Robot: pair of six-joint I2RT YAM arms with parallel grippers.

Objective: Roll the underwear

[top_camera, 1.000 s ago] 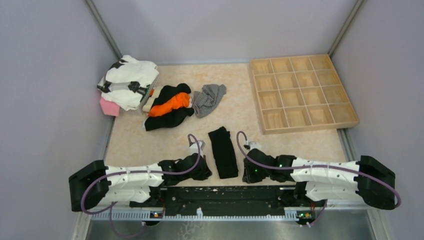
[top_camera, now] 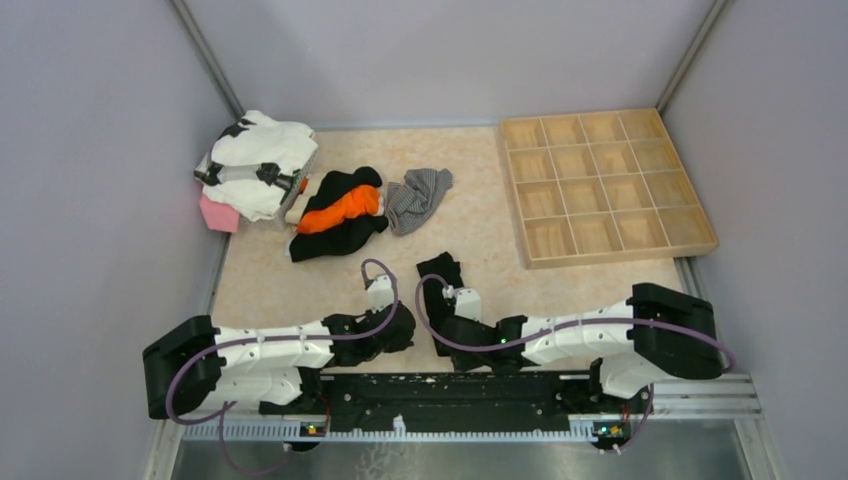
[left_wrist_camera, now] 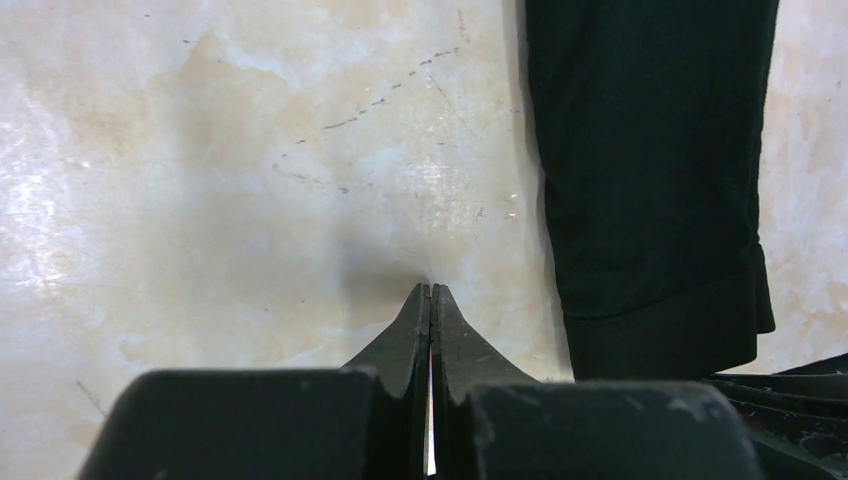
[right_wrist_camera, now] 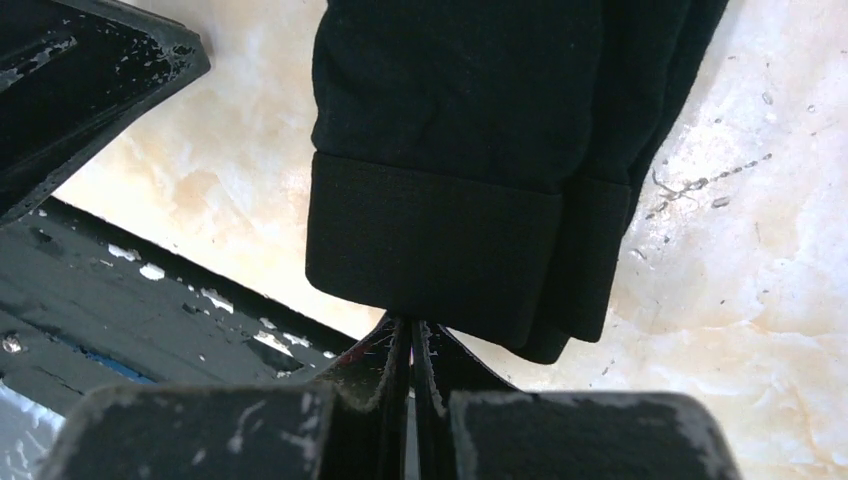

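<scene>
A black folded piece of underwear [top_camera: 438, 270] lies lengthwise on the table [top_camera: 260, 290] near the front edge. It fills the right side of the left wrist view [left_wrist_camera: 650, 160] and the upper middle of the right wrist view [right_wrist_camera: 440, 220]. My left gripper is shut, beside the cloth on bare table, nothing visible between its fingers. My right gripper is shut at the near end of the cloth, by its band; whether any cloth is between the fingertips is hidden. In the top view the right arm covers part of the cloth.
A pile of clothes [top_camera: 340, 208] and a grey striped garment [top_camera: 418, 198] lie behind at left, beside a basket of white cloths [top_camera: 255, 160]. A wooden compartment box [top_camera: 610, 185] sits at back right. The middle right front of the table is partly clear.
My right gripper has moved left over the near end of the underwear. The left arm has shifted slightly back from the front edge and to the left. The cloth looks largely unchanged.
</scene>
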